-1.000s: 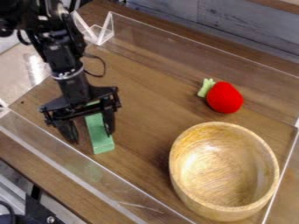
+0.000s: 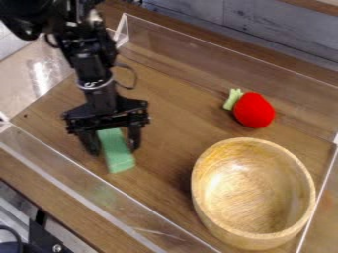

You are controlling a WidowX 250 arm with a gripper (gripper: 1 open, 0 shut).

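My black gripper [image 2: 109, 134] is low over the wooden table at the left, open, its fingers around the upper part of a green block [image 2: 117, 157] lying on the surface. Whether the fingers touch the block cannot be made out.
A large wooden bowl [image 2: 251, 198] takes up the lower right. A red vegetable [image 2: 254, 112] with a pale green stem lies at the back right. Clear walls edge the table [image 2: 185, 89], whose middle is free.
Compared with a second ago, my gripper has shifted slightly right over the green block. The bowl and red vegetable are unchanged.
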